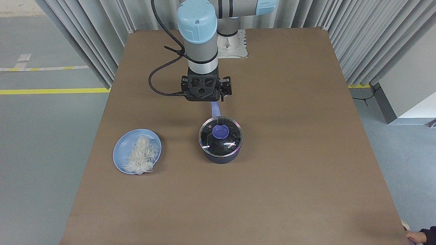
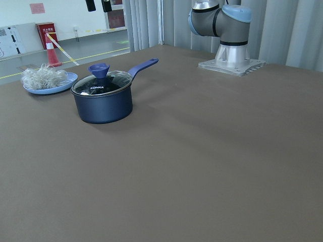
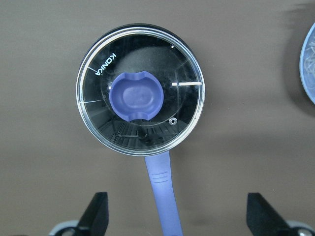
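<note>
A dark blue saucepan (image 2: 103, 108) stands on the brown table with its glass lid (image 3: 98, 118) on, topped by a purple knob (image 1: 220, 131). Its purple handle (image 3: 162, 191) points toward the robot's base. My gripper hangs above the handle end of the pan, open, with nothing between its fingers. In the left view only two black fingertips show at the top edge. A blue plate (image 1: 121, 151) holding a heap of white noodles (image 1: 141, 155) lies beside the pan, at the left in the front view.
The table (image 1: 286, 171) is clear to the right of the pan and in front of it. The robot's base (image 2: 233, 64) stands at the far end. A person's hand (image 1: 417, 237) shows at the bottom right edge in the front view.
</note>
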